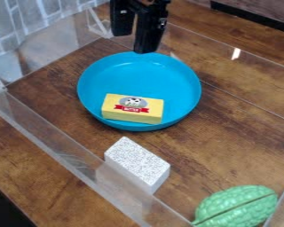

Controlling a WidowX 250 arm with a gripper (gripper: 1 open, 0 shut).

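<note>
A black gripper (134, 35) hangs at the top centre of the camera view, open, over the back part of a round blue plate (174, 80). Nothing shows between its fingers. A yellow butter box (131, 108) with a cow label lies in the front left part of the plate. In front of the plate lies a white speckled block (138, 165). At the lower right is a green ridged object (236, 209).
Clear plastic walls border the wooden surface (227, 133) at left, front and back. Bare wood shows to the right of the plate. A pale tiled area stands at the upper left.
</note>
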